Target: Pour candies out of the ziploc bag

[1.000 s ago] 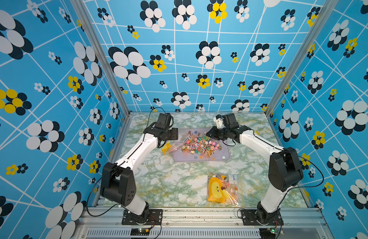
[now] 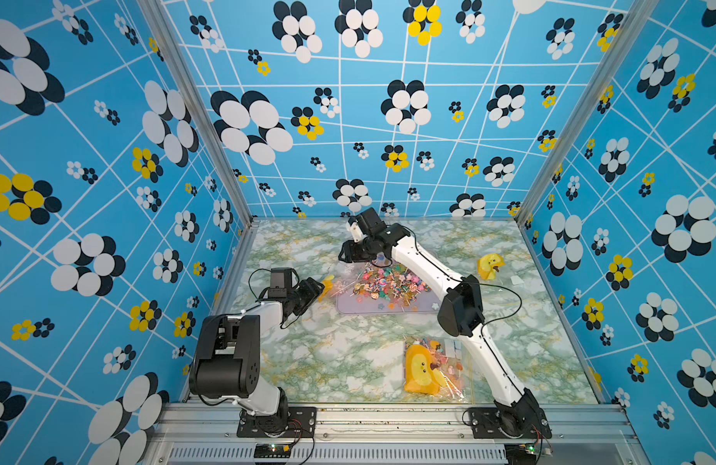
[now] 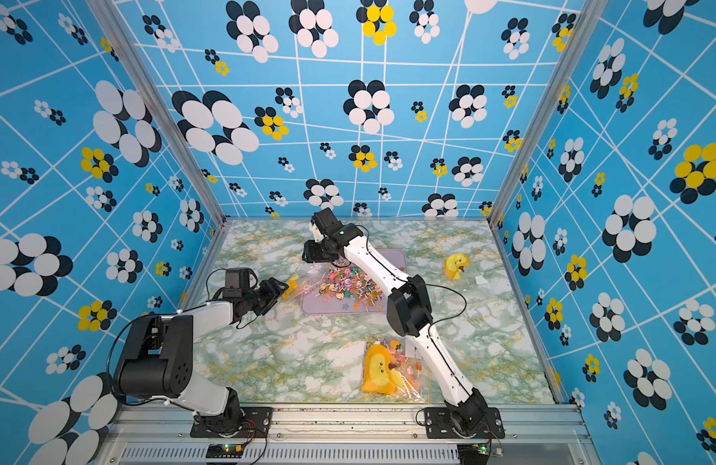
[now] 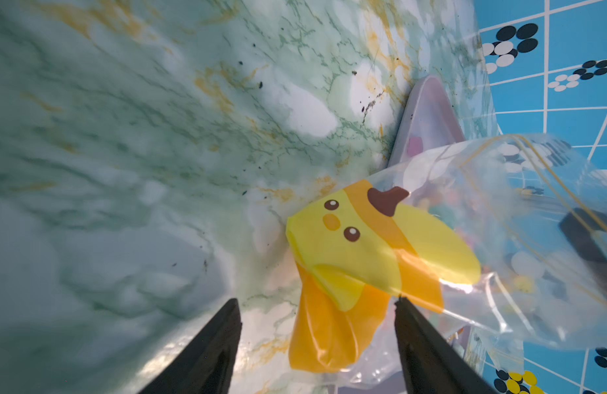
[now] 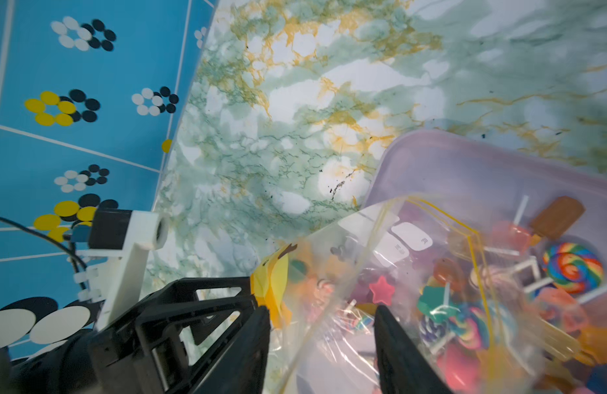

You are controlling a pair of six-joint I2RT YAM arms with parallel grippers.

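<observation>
A clear ziploc bag (image 4: 382, 243) with a yellow chick on its end lies at the left of the lavender tray (image 5: 434, 151), reaching over the candies (image 5: 572, 266) piled there. My left gripper stands open at the bag's chick end, just left of the tray in the top views, the bag showing between and beyond its fingers. My right gripper is open above the tray's left back part, over the clear film of the bag. Whether either finger touches the bag I cannot tell.
A second bag (image 2: 423, 368) with an orange figure lies at the front right of the marble table. A yellow duck (image 3: 456, 266) sits right of the tray. The table's front left is largely clear beside my left arm.
My left gripper has come down toward the front and lowered to the bag's yellow end. My right gripper has moved left across the tray to above the bag.
</observation>
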